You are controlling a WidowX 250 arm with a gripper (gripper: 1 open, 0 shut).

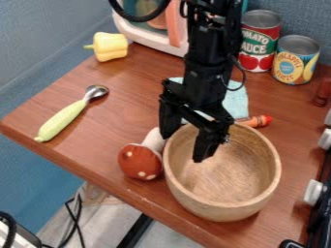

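Observation:
The black arm reaches down from the top centre, and its gripper (202, 145) points down over the back-left part of a wooden bowl (227, 194). The bowl's visible inside looks empty. Whether the fingers are open or shut on anything is hard to make out. A red-and-white mushroom-like object (139, 163) lies just left of the bowl, its pale stem partly behind the arm.
An ice-cream scoop (62, 118) and a yellow object (108, 46) lie at left. A pale blue cloth (237, 104), an orange crayon-like item (255, 122) and cans (296, 61) are behind. Black equipment lines the right edge. The left table area is mostly clear.

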